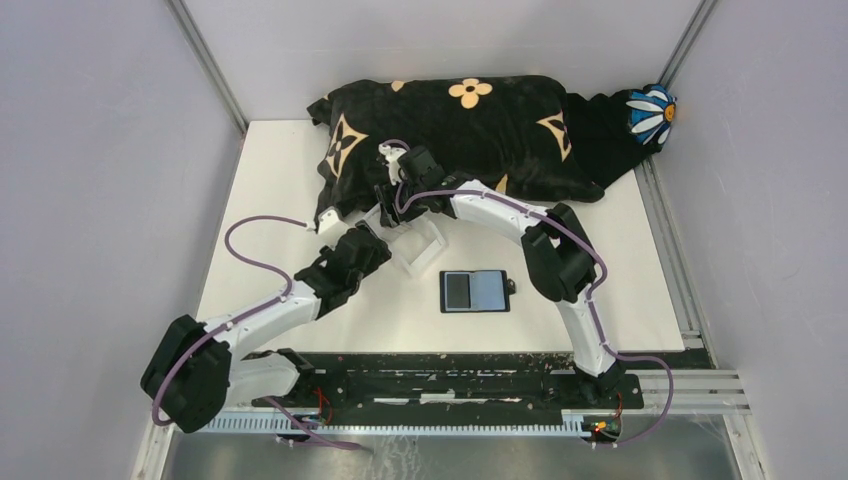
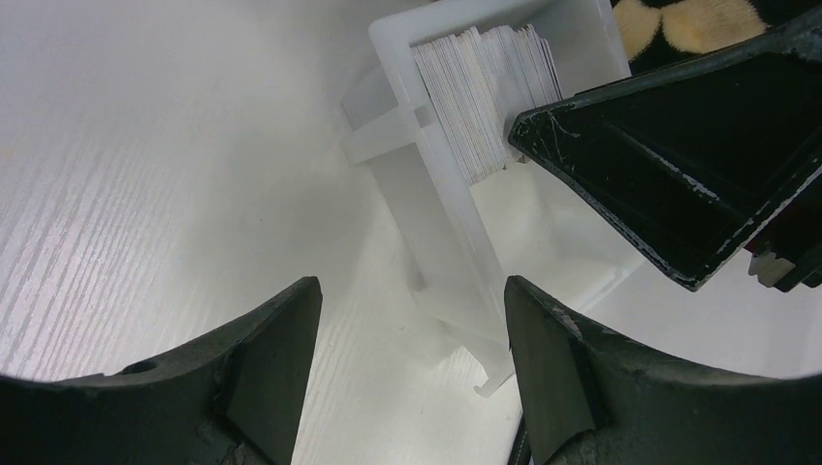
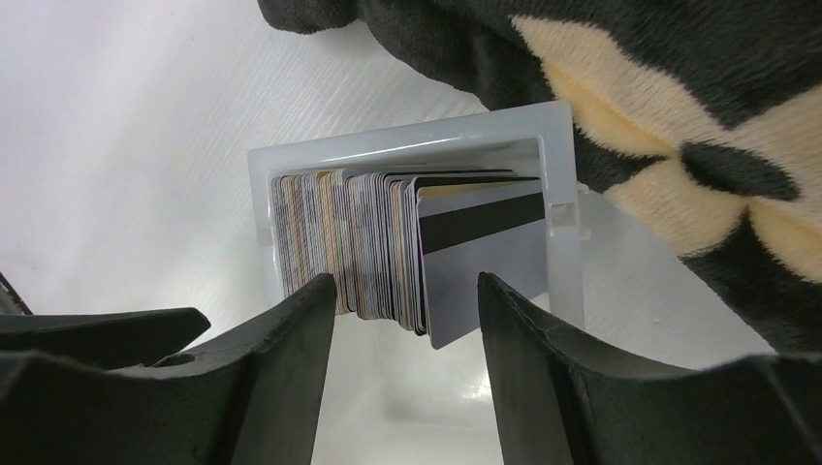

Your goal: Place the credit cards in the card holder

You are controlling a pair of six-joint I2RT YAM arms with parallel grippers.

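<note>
Several credit cards (image 3: 485, 237) stand in a row at the back end of a white box (image 1: 427, 262); the foremost is grey with a black stripe and leans out of line. Over them, my right gripper is part open, its left fingertip close to the stack and its right one over the grey card; contact is unclear. At the box's left side wall my left gripper is part open, with no card between its fingers. The card holder (image 1: 474, 291), black-framed with a dark and a blue-grey panel, lies open on the table.
Behind the box lies a black plush cushion (image 1: 450, 130) with tan flowers, close to the box's back end. Both grippers are near each other over the box. Bare white table (image 1: 620, 290) stretches to the right of the card holder.
</note>
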